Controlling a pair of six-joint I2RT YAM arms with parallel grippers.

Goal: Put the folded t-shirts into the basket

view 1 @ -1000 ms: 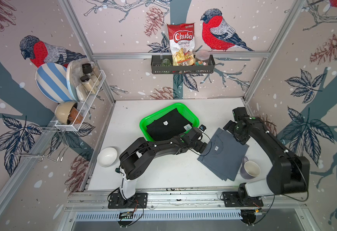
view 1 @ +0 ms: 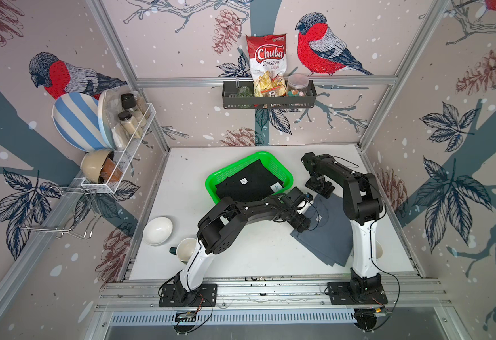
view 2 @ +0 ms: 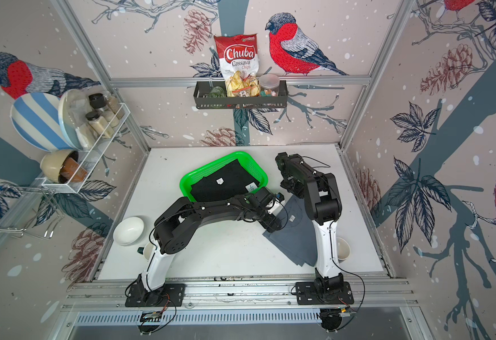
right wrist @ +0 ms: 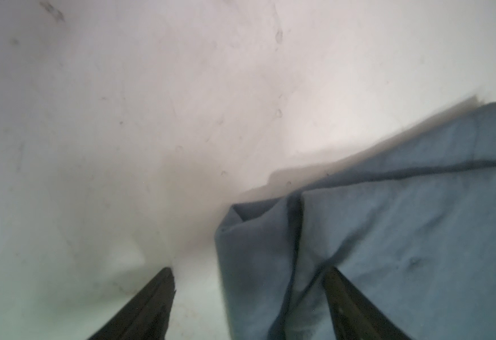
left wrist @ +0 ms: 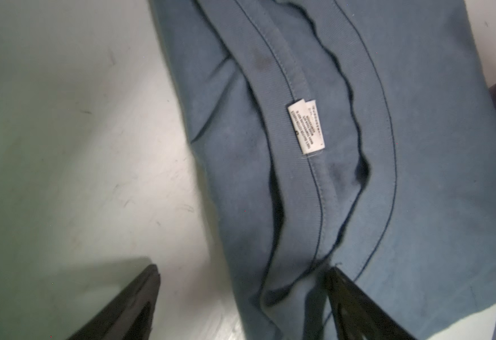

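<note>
A folded grey-blue t shirt (view 1: 330, 240) lies on the table right of the green basket (view 1: 213, 181), its collar label (left wrist: 305, 125) visible in the left wrist view. A dark folded shirt (view 1: 248, 178) is inside the basket. My left gripper is open, low over the grey shirt's left edge, one finger above table, the other on or near cloth. My right gripper is at the shirt's far corner, fingers apart and straddling that corner, not closed on it.
A white bowl (view 1: 157, 230) and mug (view 1: 187, 249) stand at the left; another mug (view 2: 343, 249) is behind the right arm. Bare table (view 1: 174, 170) shows around the basket's left and back. Shelves hang on the walls.
My right arm has swung left and inward to the grey shirt's far corner. My left gripper has shifted slightly right and down onto the shirt's left edge.
</note>
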